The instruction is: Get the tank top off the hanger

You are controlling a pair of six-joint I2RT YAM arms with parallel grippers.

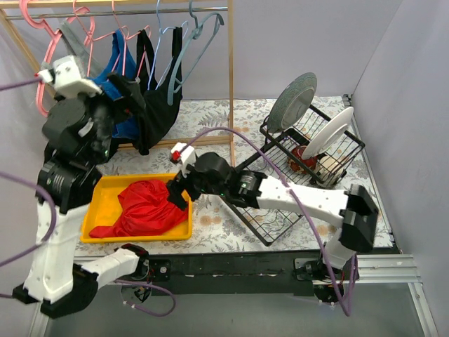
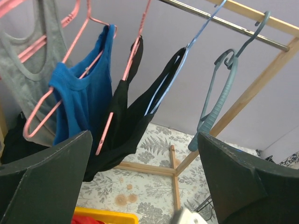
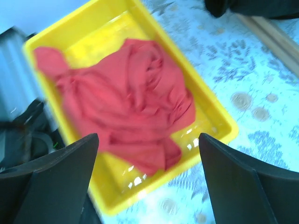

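Tank tops hang from hangers on a wooden rack: a grey one (image 2: pixel 28 60), a blue one (image 2: pixel 78 98) and black ones (image 2: pixel 126 135), partly overlapping. An empty light blue hanger (image 2: pixel 210 107) hangs at the rail's right. My left gripper (image 1: pixel 123 95) is raised in front of the grey and blue tops, open, with nothing between its fingers in its wrist view. My right gripper (image 1: pixel 179 193) is open above the right side of the yellow bin (image 1: pixel 102 203), which holds red cloth (image 3: pixel 131 93).
A black dish rack (image 1: pixel 323 175) with plates (image 1: pixel 295 102) stands on the right. The rack's wooden post (image 2: pixel 238 112) rises right of the hangers. Patterned table surface shows between bin and clothes rack.
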